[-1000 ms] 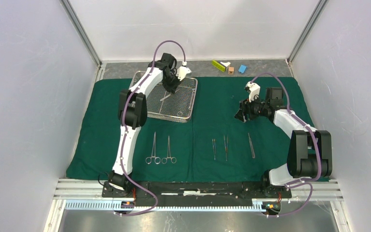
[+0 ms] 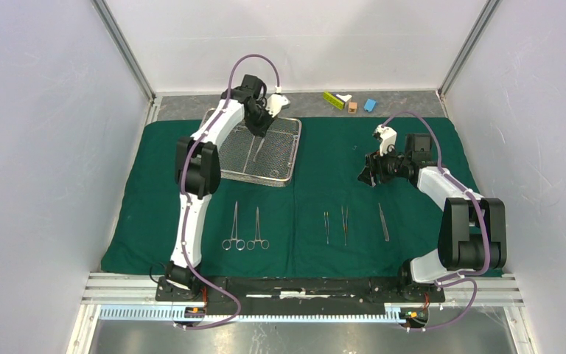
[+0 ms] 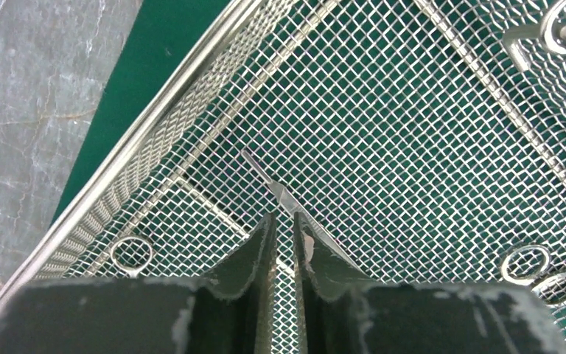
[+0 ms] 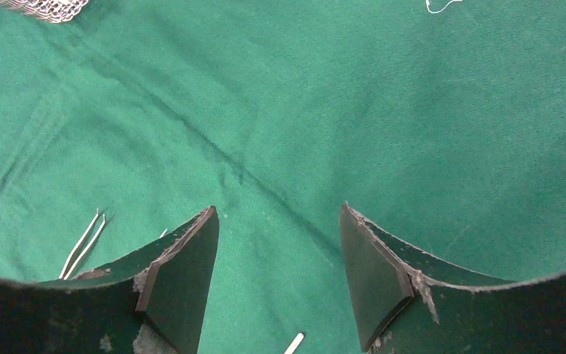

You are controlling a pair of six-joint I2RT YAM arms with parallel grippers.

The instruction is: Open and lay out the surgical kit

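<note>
Inside the wire mesh tray, a slim silver scalpel lies slanted, its narrow tip toward the far wall. My left gripper is over it, slightly open, with bare mesh showing in the gap; one fingertip covers part of the handle. Ring handles of other instruments and a hooked metal end show at the tray's edges. Over bare green cloth my right gripper stands open and empty. Two ring-handled clamps, two tweezers and a thin instrument lie on the cloth.
Green cloth covers the table, clear between the tray and my right arm. Along the back stone strip sit a yellow-green block, a small orange block and a blue piece.
My left gripper has shifted slightly toward the back left. The scalpel has turned steeper and moved a little right in the tray. The right arm has stayed still.
</note>
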